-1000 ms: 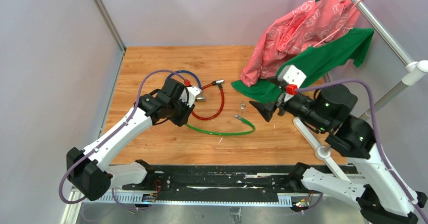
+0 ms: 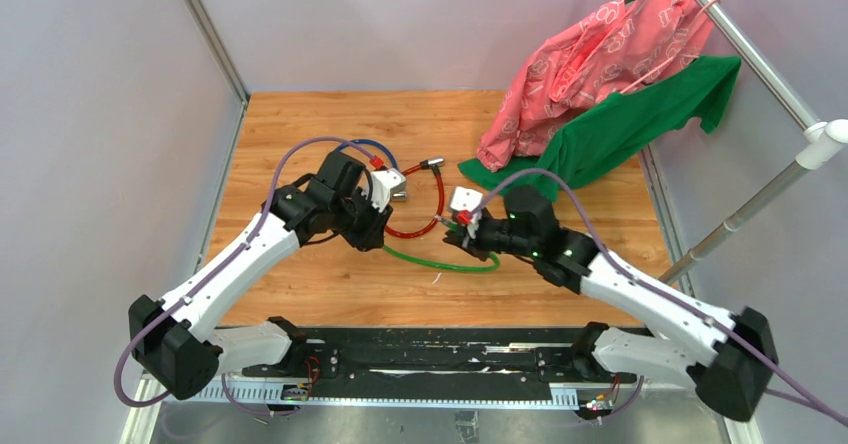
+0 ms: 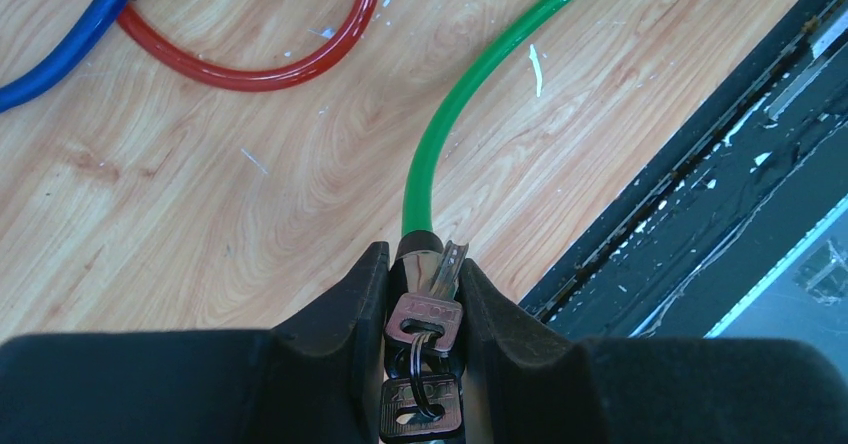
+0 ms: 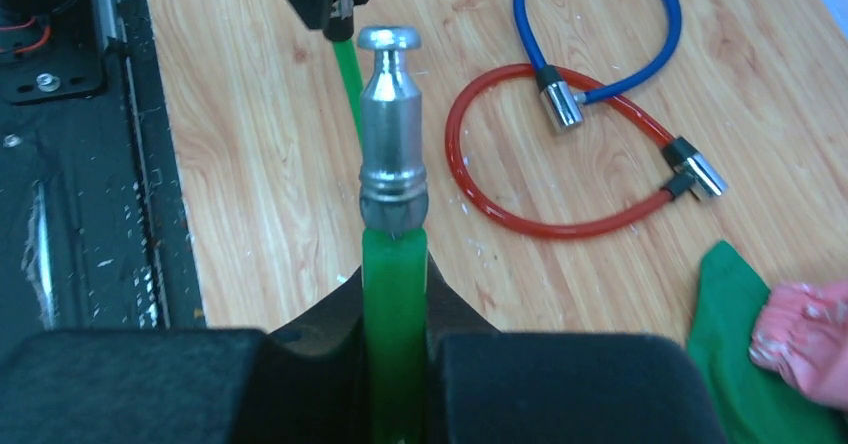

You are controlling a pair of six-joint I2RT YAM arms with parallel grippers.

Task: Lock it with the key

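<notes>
A green cable lock (image 2: 430,264) spans both grippers. My left gripper, left of centre in the top view, is shut on its lock body, with two keys on a ring (image 3: 424,316) at the fingers. My right gripper is shut on the green cable's other end, whose bare metal pin (image 4: 392,114) points up in the right wrist view, apart from the lock body. In the top view both grippers face each other over the middle of the wood table (image 2: 290,304).
A red cable lock (image 4: 540,227) and a blue cable lock (image 4: 670,24) lie behind the grippers. Green cloth (image 2: 620,134) and pink cloth (image 2: 590,54) occupy the back right, beside a metal pole (image 2: 740,214). The back left of the table is clear.
My right gripper has come down from the right, shut on the green cable's pin end and moved left toward the left gripper, lifting it. The left gripper has barely moved.
</notes>
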